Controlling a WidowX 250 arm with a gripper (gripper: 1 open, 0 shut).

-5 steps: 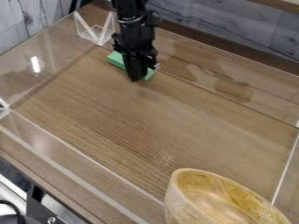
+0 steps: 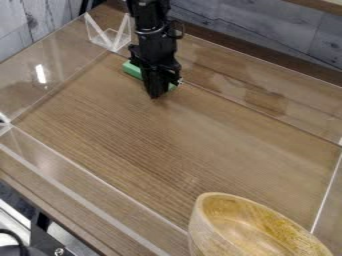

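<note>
The black gripper (image 2: 156, 78) reaches down from the top of the camera view onto a green object (image 2: 132, 70) on the wooden table at the back left. The gripper covers much of the green object, whose edges show at its left and right. Its fingertips are dark and small, so I cannot tell whether they are open or shut on it.
A cream oval container (image 2: 251, 228) sits at the front right. A clear plastic item (image 2: 110, 32) stands at the back left beside the arm. The wooden table (image 2: 160, 150) is otherwise bare across the middle and right, with a grey wood-look panelled wall behind.
The gripper has shifted very slightly over the green object, with a little less green showing now. Nothing else has visibly moved.
</note>
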